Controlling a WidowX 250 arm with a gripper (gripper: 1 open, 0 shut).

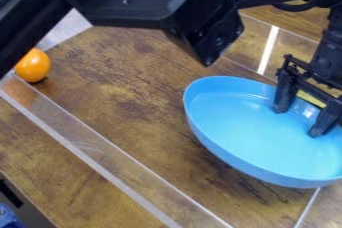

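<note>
A large light blue oval bowl [247,142] rests on the wooden surface at the right. My black gripper [301,107] reaches down into its right part from the arm overhead, with its two fingers inside the bowl around a small yellow and silvery object [310,99], which is partly hidden by the gripper. Whether the fingers are closed on it is unclear.
An orange ball-like fruit [34,65] sits at the far left. Translucent tape strips cross the wooden surface [134,102]. A dark blue item [11,218] lies at the lower left corner. The middle left is clear.
</note>
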